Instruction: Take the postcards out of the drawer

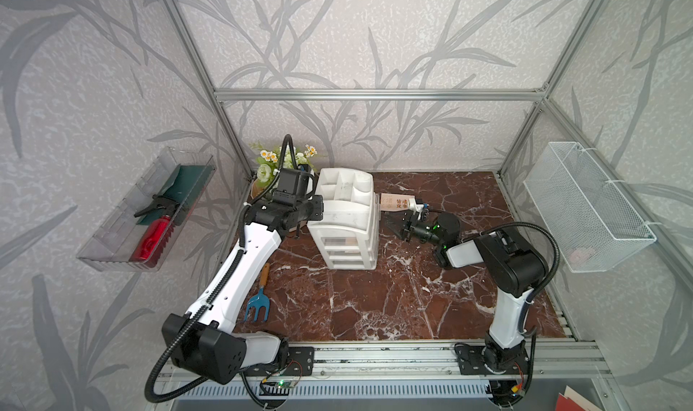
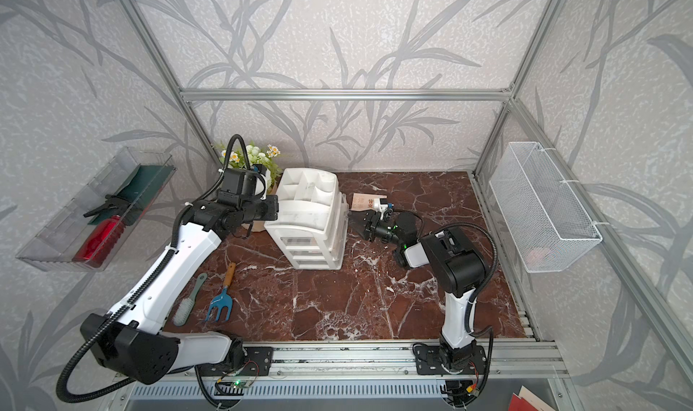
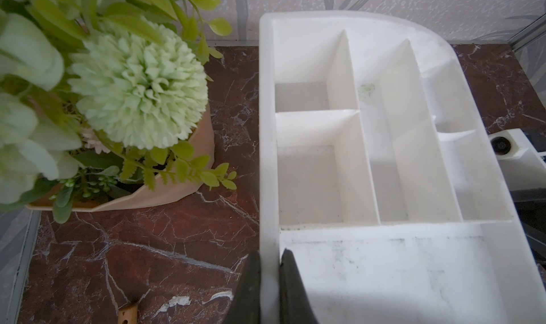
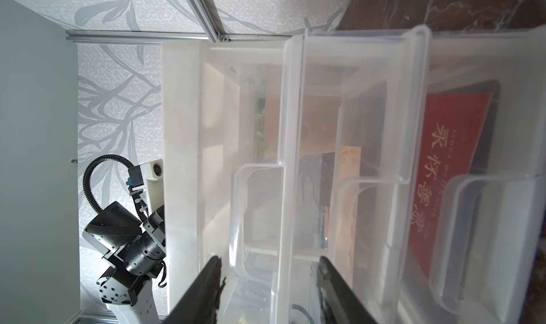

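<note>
The white drawer unit (image 1: pixel 343 223) stands mid-table, its top divided into compartments. My left gripper is shut on the unit's left rim in the left wrist view. My right gripper stands open at the clear drawer fronts on the right side, fingertips apart with nothing visibly held. Through the drawers in the right wrist view show a red card (image 4: pixel 449 136) with Chinese writing and pale cards (image 4: pixel 345 221). Another pale printed card (image 1: pixel 397 198) lies on the table behind my right gripper.
A flower pot (image 3: pixel 187 159) is left of the unit. A fork (image 2: pixel 220 302) and brush (image 2: pixel 186 306) lie front left. A plastic bin (image 1: pixel 144 216) and wire basket (image 1: pixel 588 209) hang on the side walls. Front middle table is clear.
</note>
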